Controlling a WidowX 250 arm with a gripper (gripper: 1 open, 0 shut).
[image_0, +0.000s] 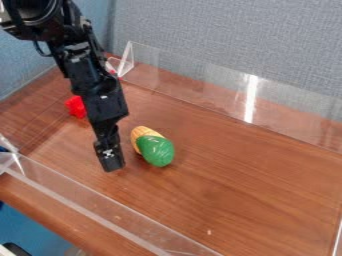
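Observation:
My black gripper (110, 155) hangs low over the wooden surface, left of a toy (155, 150) with a green body and a yellow part toward the back. The gripper is close beside it; whether they touch is unclear, and the fingertips are small and dark. A red object (76, 106) lies behind the arm, partly hidden by it.
Clear plastic walls (253, 95) border the wooden surface (247, 190) at the back, front and left. The right of the surface is free. A grey textured panel stands behind.

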